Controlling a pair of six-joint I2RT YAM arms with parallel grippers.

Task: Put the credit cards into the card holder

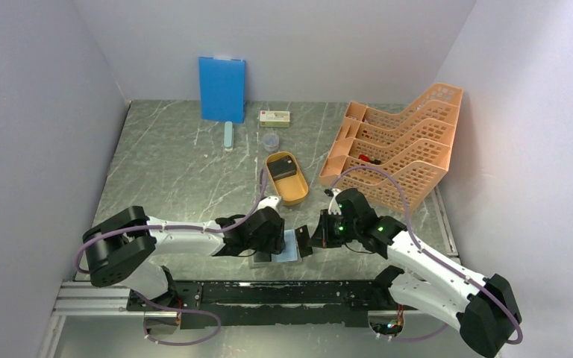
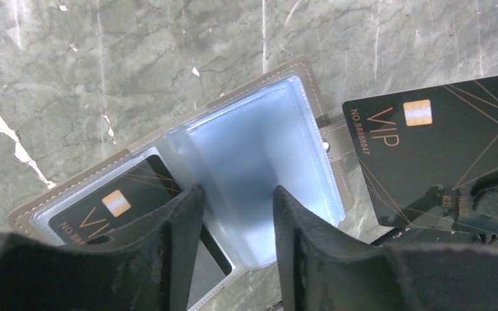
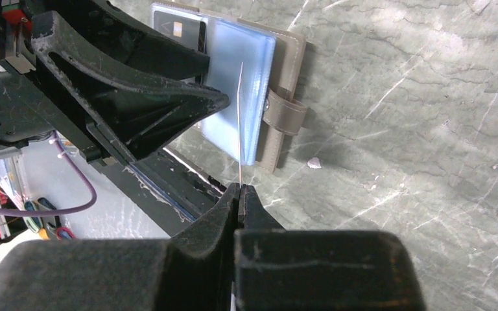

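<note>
The grey-brown card holder [image 2: 311, 84] lies unfolded on the table, with a clear sleeve over a light blue page [image 2: 259, 142]. A black VIP card [image 2: 97, 207] fills the pocket on its left half. My right gripper is shut on a second black card, which appears edge-on as a thin line in the right wrist view and hangs just right of the holder. My left gripper is part open above the holder, its fingertips either side of the sleeve's inner edge with nothing visible between them. Whether they touch it I cannot tell.
Behind the holder stands an orange tray [image 1: 298, 192] with black cards [image 1: 281, 167] inside. An orange rack [image 1: 395, 142] takes up the right back, and a small round container [image 1: 270, 142] sits behind the tray. The table at left back has a blue board and a small light blue object on it.
</note>
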